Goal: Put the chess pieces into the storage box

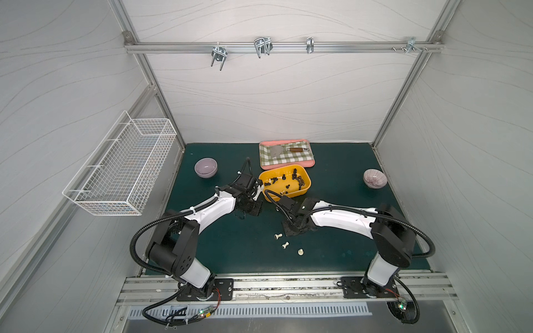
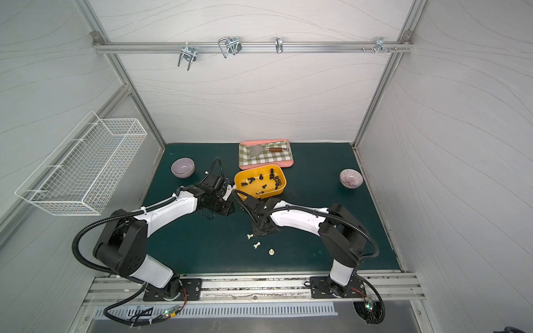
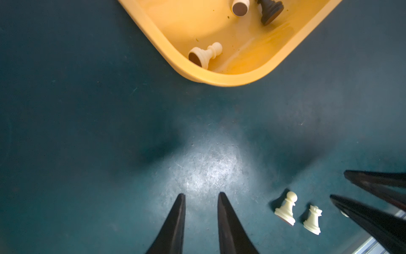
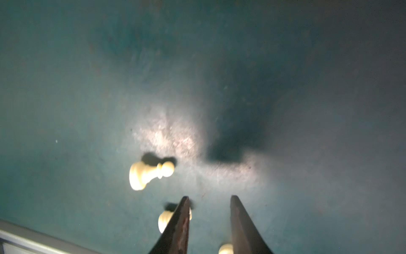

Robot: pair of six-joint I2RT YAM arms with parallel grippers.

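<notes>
Three white chess pieces lie on the dark green table. A pawn (image 3: pixel 287 208) and a rook-like piece (image 3: pixel 313 219) lie close together; a third piece (image 1: pixel 300 252) sits nearer the front edge. My right gripper is open with nothing between its fingers; one finger partly covers the rook-like piece (image 4: pixel 165 219). The pawn (image 4: pixel 146 172) lies beyond that finger, clear of it. My left gripper hangs open and empty over bare table, just left of the yellow box (image 3: pixel 230 80). Inside the box are several dark and white pieces.
Behind the box lies a pink tray (image 1: pixel 312 162) with a checked cloth and a spatula. A purple bowl (image 1: pixel 206 167) stands at the left, a patterned bowl (image 1: pixel 375 178) at the right. Open table surrounds the loose pieces.
</notes>
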